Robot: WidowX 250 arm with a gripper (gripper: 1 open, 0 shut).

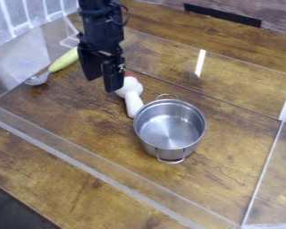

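My black gripper [103,79] hangs over the wooden table at the upper left, its fingers open and pointing down. Just right of it lies a white object with a rounded, red-tipped end [131,95]. A metal spoon with a long yellow-green handle [62,60] lies behind and left of the gripper. A steel pot [170,131] with two side handles stands empty right of centre.
A metal spoon with a yellow-green handle lies at the left. Clear plastic walls surround the work area on the wooden table [86,161]. The front left and right parts of the table are bare.
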